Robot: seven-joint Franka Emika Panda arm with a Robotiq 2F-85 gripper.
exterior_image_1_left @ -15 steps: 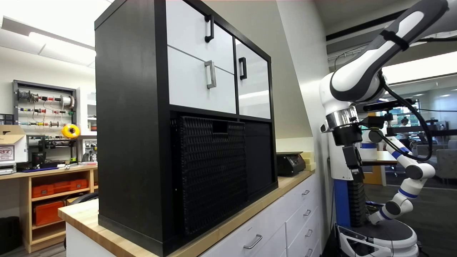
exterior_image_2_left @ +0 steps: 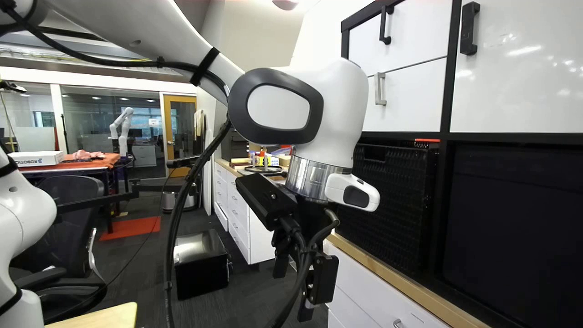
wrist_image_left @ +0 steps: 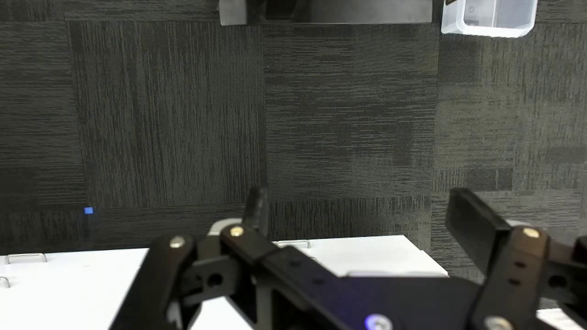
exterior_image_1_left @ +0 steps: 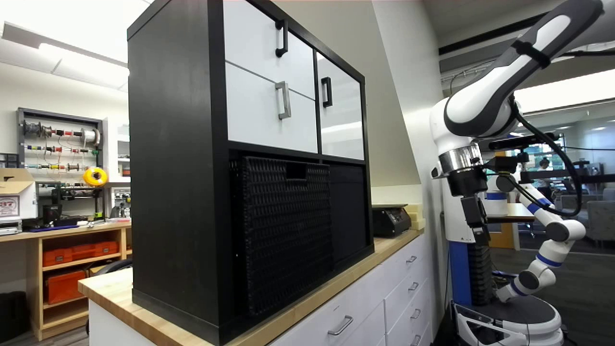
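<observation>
My gripper points down in front of the cabinet, its two black fingers wide apart, with dark carpet and a white surface visible between them in the wrist view. From the side it appears as a black gripper [exterior_image_2_left: 295, 289] below the silver wrist, away from the shelf unit. The black shelf unit [exterior_image_1_left: 173, 161] has white drawer fronts, an upper drawer [exterior_image_1_left: 248, 37] with a black handle, a lower drawer [exterior_image_1_left: 259, 104] with a silver handle, and a white door [exterior_image_1_left: 341, 124] with a black handle. All appear closed. A black woven basket [exterior_image_1_left: 288, 230] fills the compartment below the drawers.
The unit stands on a wooden countertop [exterior_image_1_left: 109, 288] above white drawers [exterior_image_1_left: 346, 323]. A black device [exterior_image_1_left: 390, 221] sits farther along the counter. A black box [exterior_image_2_left: 201, 268] stands on the floor, and a clear bin [wrist_image_left: 490, 19] shows at the wrist view's top right. Carpet beneath my gripper is open.
</observation>
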